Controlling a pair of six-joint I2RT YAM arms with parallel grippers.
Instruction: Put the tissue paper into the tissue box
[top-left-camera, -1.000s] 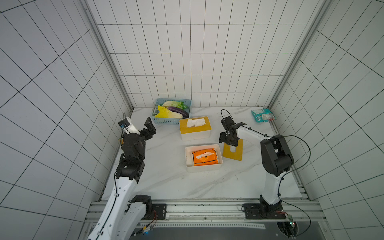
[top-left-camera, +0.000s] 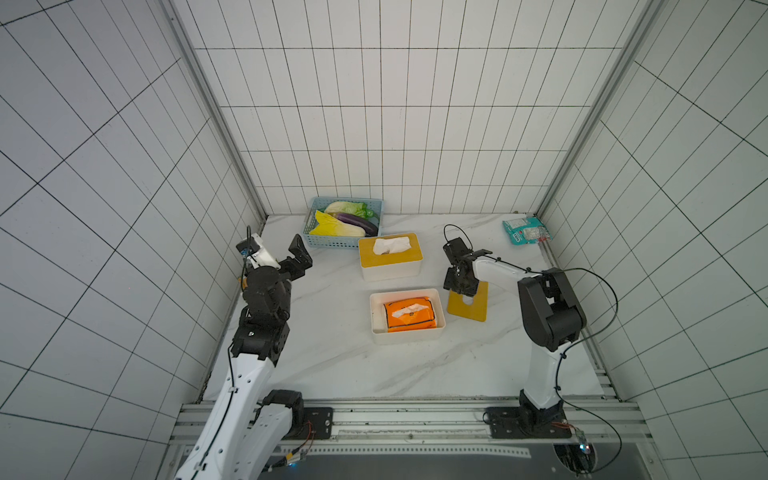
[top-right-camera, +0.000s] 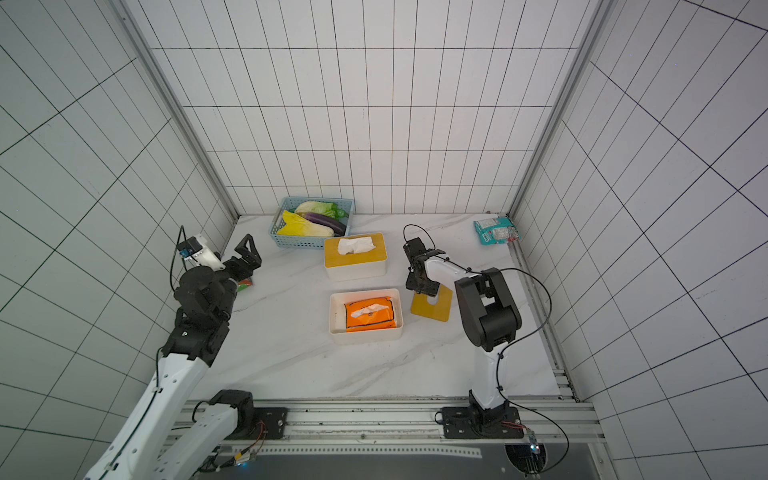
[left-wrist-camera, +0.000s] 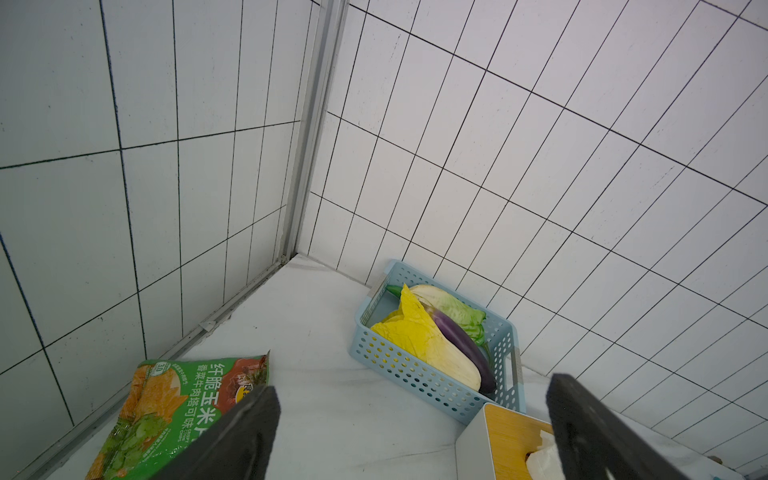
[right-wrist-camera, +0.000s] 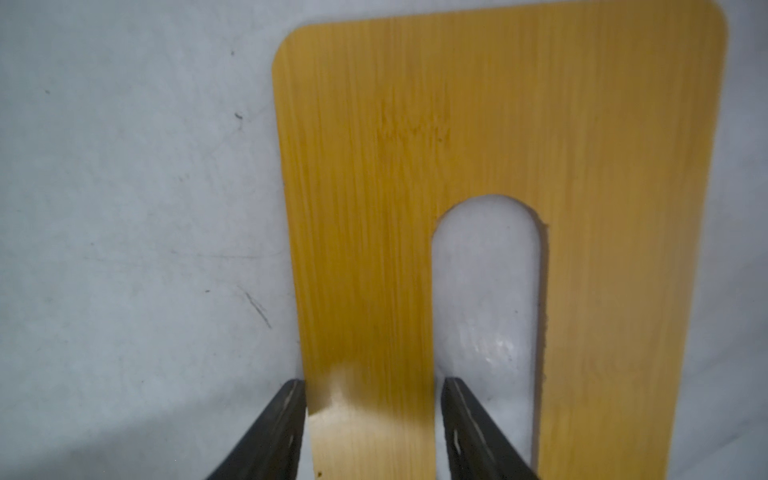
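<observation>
The orange tissue pack lies inside the open white tissue box, white tissue showing on top. To its right, the wooden lid with its long slot lies flat on the table. My right gripper is low over this lid, its fingers apart. One fingertip is at the lid's outer edge, the other at the slot's edge, with a strip of lid between them. Whether both touch it, I cannot tell. My left gripper stands open and empty, raised at the left side.
Behind the open box stands another tissue box with a wooden top and tissue sticking out. A blue vegetable basket is at the back. Packets lie far right and left. The front middle table is clear.
The right gripper has shifted slightly right and toward the front. The wooden lid has slid slightly the same way. The left arm and the orange pack have stayed still.
</observation>
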